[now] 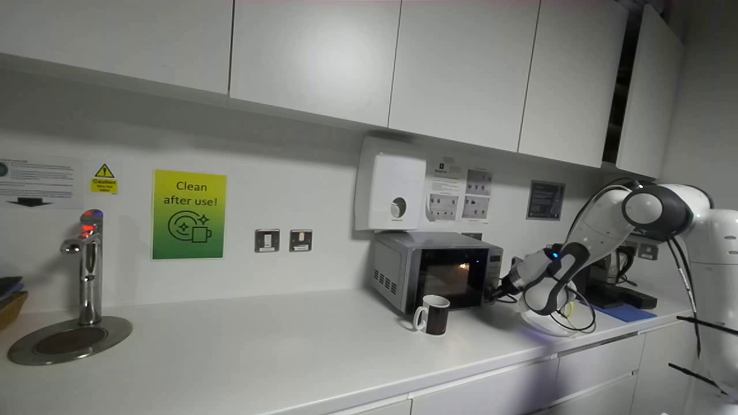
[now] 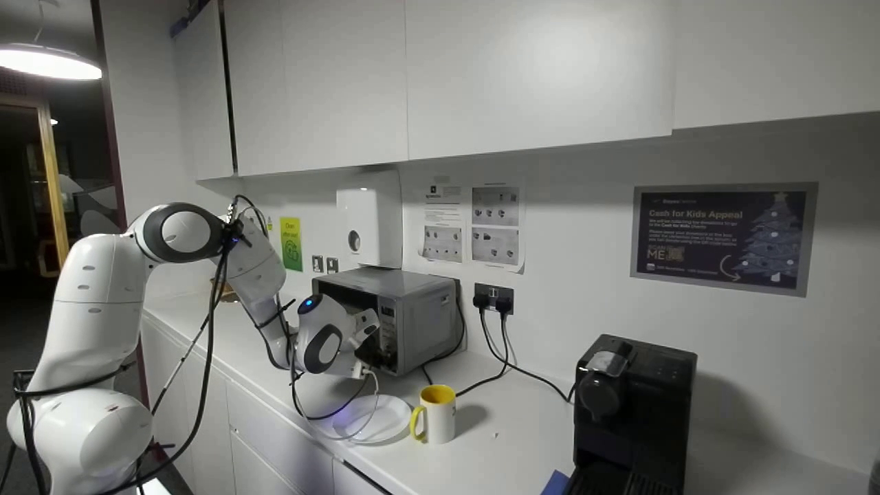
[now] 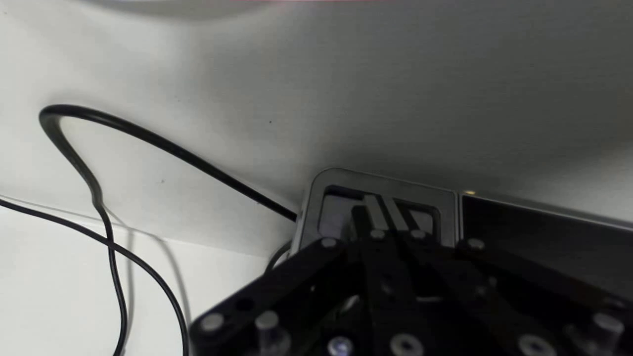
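The grey microwave [image 1: 443, 240] stands against the wall, with a warm light showing through its dark door window [image 1: 446, 280]. At the lower part of its control panel is my gripper [image 1: 492, 296], tips close to or touching the front. The wrist view has the gripper shut, its fingertips side by side over the panel [image 3: 391, 185], with no object visible between them. To one side lies the black door [image 3: 549, 258]. Whether the door stands ajar, I cannot tell. In exterior view 2 the arm partly covers the microwave [image 2: 425, 326].
A black-and-white mug [image 1: 436, 319] sits before the microwave door. Near the arm are a white plate [image 2: 388, 422] and a white mug with yellow inside [image 2: 441, 416]. Black cables [image 3: 160, 142] run beside the microwave. A coffee machine [image 2: 639, 396] stands farther along; the counter's sink side is clear.
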